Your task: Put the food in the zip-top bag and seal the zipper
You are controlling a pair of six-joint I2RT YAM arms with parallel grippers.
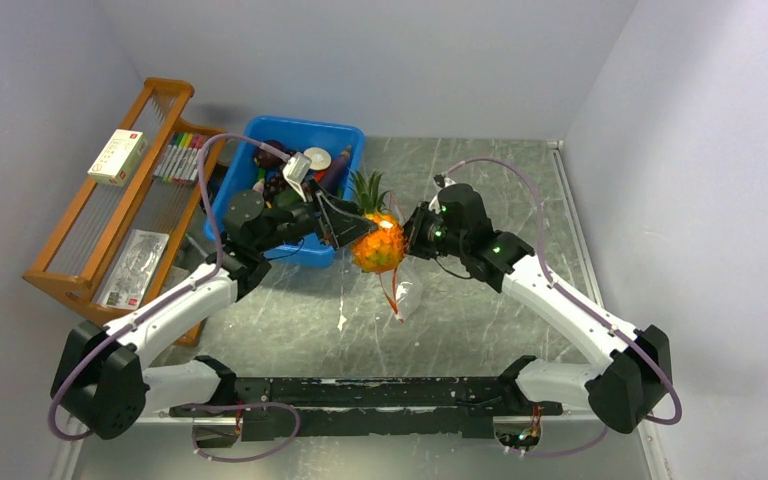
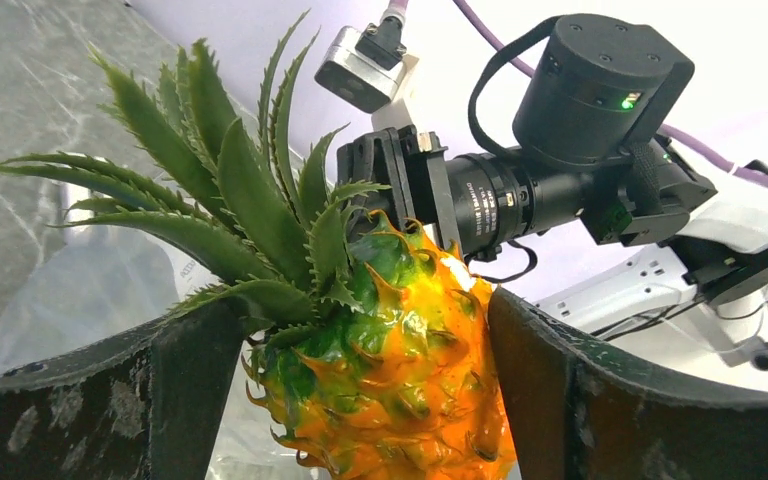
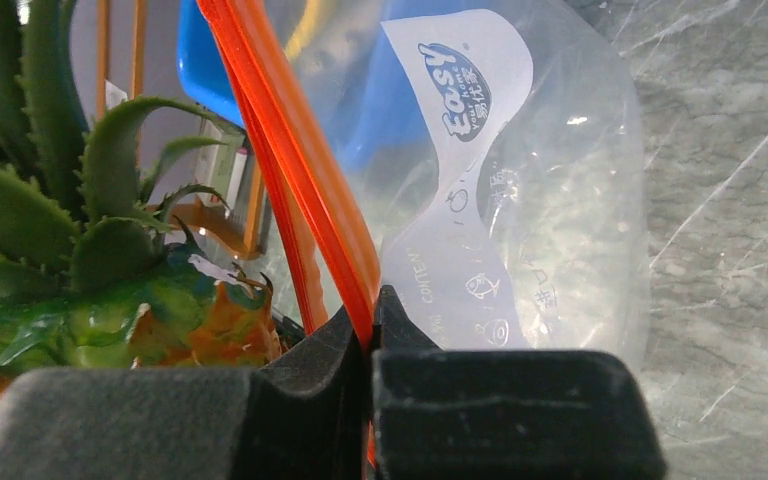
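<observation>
The pineapple [image 1: 378,247] with its green crown fills the middle of the left wrist view [image 2: 380,370], between the fingers of my left gripper [image 1: 352,225], which are part open around it; whether both press on it I cannot tell. My right gripper is shut on the orange zipper edge of the clear zip top bag [image 3: 520,230]. The bag hangs beside and behind the pineapple, its lower part [image 1: 407,298] showing below it in the top view. Whether any of the pineapple is within the bag's mouth is unclear.
A blue bin [image 1: 303,131] of food stands behind my left arm, and a wooden shelf [image 1: 70,250] with boxes is at the left. The grey marble mat [image 1: 500,330] is bare at front and right, with walls around.
</observation>
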